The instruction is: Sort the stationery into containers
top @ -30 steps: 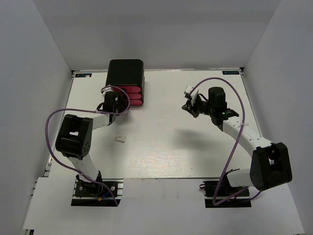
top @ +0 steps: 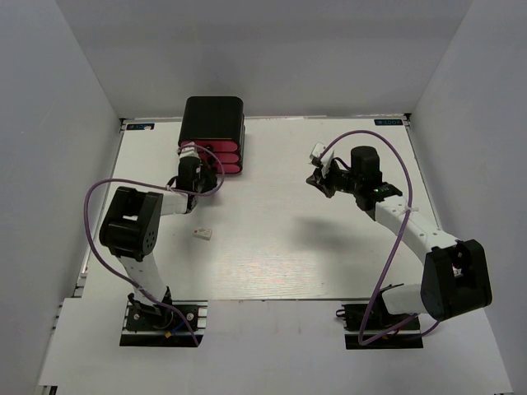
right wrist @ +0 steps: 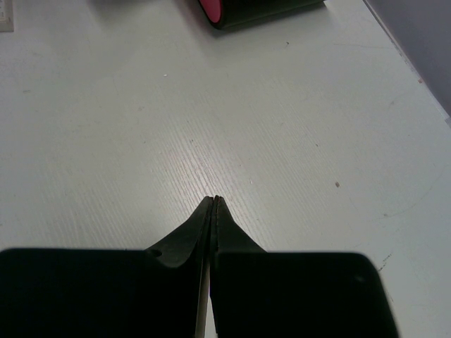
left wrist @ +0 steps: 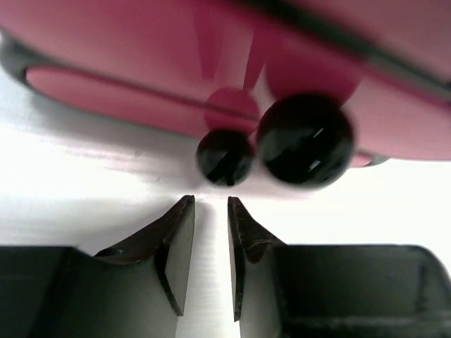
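Observation:
A black cabinet [top: 212, 119] with pink drawers [top: 228, 158] stands at the back left in the top view. Close up in the left wrist view are its pink fronts and two round black knobs, the lower knob [left wrist: 225, 156] and the larger upper knob [left wrist: 306, 139]. Just short of the lower knob, my left gripper has its fingers a little apart, with only pale table visible between them. My right gripper hangs shut and empty over the right side of the table. A small whitish block [top: 202, 234] lies in front of the left arm.
The table's middle and right [top: 272, 222] are clear, apart from the raised right arm [top: 366, 177]. Purple cables [top: 92, 230] loop beside both arms. Walls [top: 58, 123] bound the table at the sides and back.
Compared with a second ago, the cabinet sits slightly farther back and my left arm has shifted slightly right. My right arm and the whitish block have stayed put.

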